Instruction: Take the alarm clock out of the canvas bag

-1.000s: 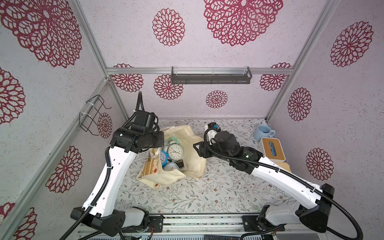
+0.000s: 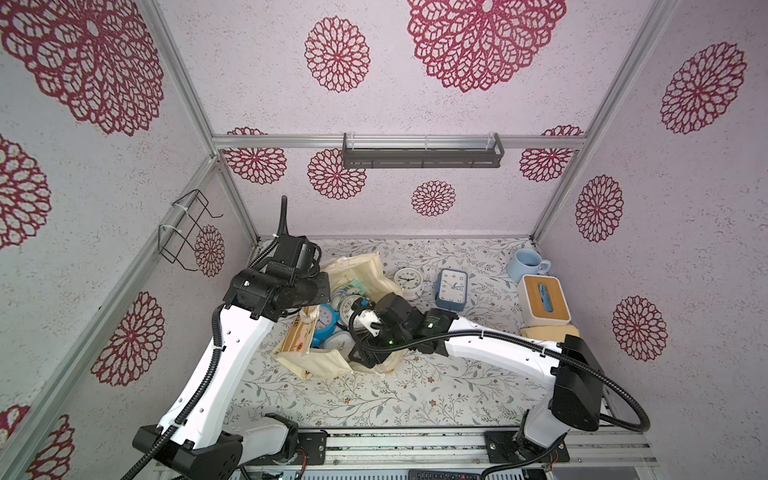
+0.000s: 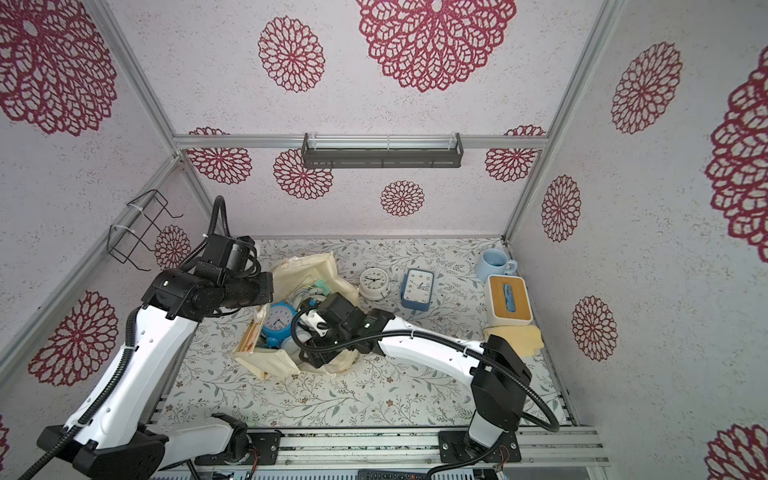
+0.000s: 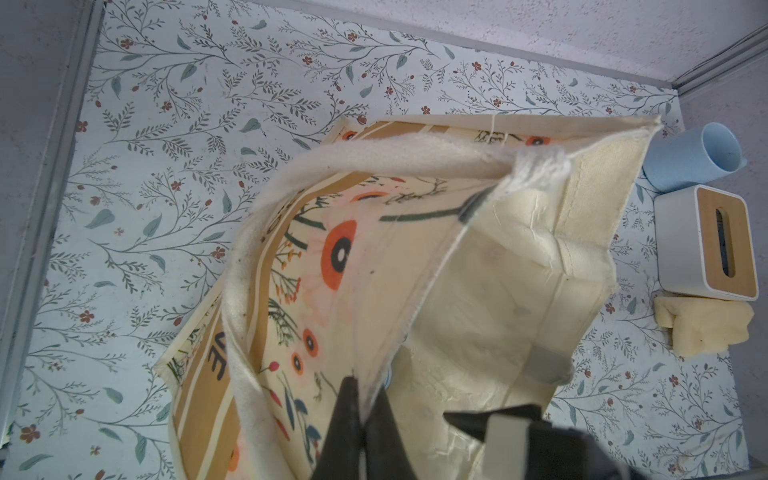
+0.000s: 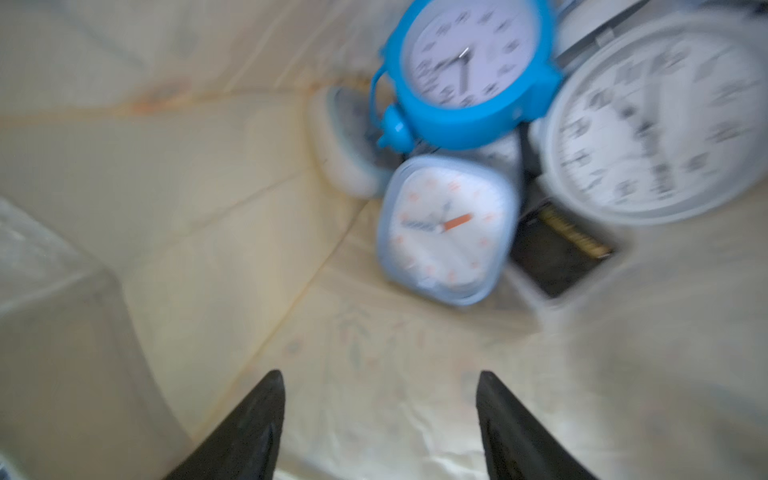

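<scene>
The cream canvas bag [image 2: 365, 268] lies open on the left of the table. My left gripper is shut on the bag's fabric edge at its left side. My right gripper is inside the bag, fingers apart, above a small light-blue square clock [image 5: 444, 228]. Beyond that clock are a bright-blue alarm clock [image 5: 468, 68] and a larger white round clock [image 5: 652, 116], with a small black item [image 5: 560, 248] alongside. The right wrist view is blurred.
Outside the bag stand a white round clock [image 2: 409, 279] and a blue square clock [image 2: 451, 286]. At the right are a blue mug [image 2: 525, 263], a tissue box [image 2: 531, 306] and a yellow cloth. The front of the table is clear.
My right gripper has moved left and down from above the table into the bag. My left arm shifted slightly, and the bag's near side has moved a little.
</scene>
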